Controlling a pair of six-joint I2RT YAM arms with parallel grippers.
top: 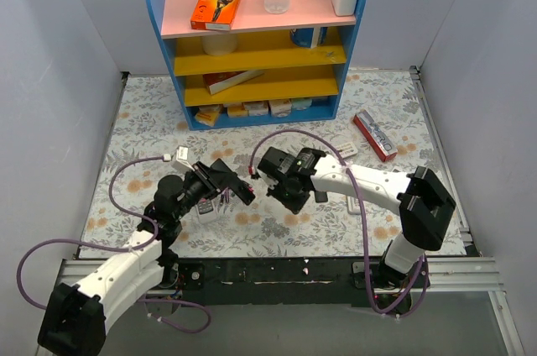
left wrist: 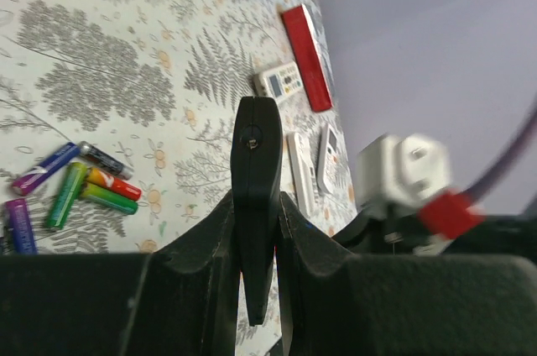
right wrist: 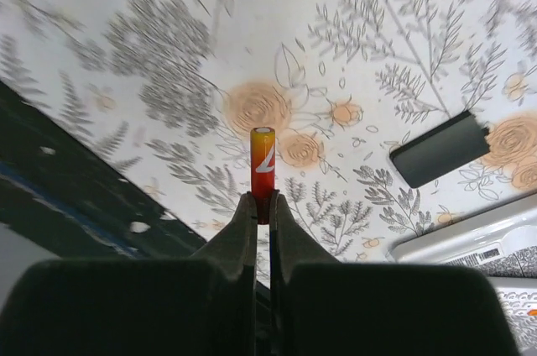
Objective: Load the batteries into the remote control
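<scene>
A black remote control [top: 233, 181] is held above the table, with my left gripper [top: 204, 178] shut on it. In the left wrist view the remote [left wrist: 257, 150] stands nearly edge-on, so its battery bay is hidden. My right gripper is shut on a red and orange battery [right wrist: 263, 163], whose end sticks out past the fingertips. From above, the right gripper hangs to the right of the remote and apart from it. Several loose batteries [left wrist: 65, 195] lie on the table at the left of the left wrist view. A black cover-like piece [right wrist: 440, 149] lies flat on the table.
White remotes [top: 354, 205] lie on the right, partly under my right arm, and a white device [top: 206, 210] sits below the left gripper. A red box [top: 375, 136] lies at the back right. The blue shelf [top: 252, 120] closes off the back.
</scene>
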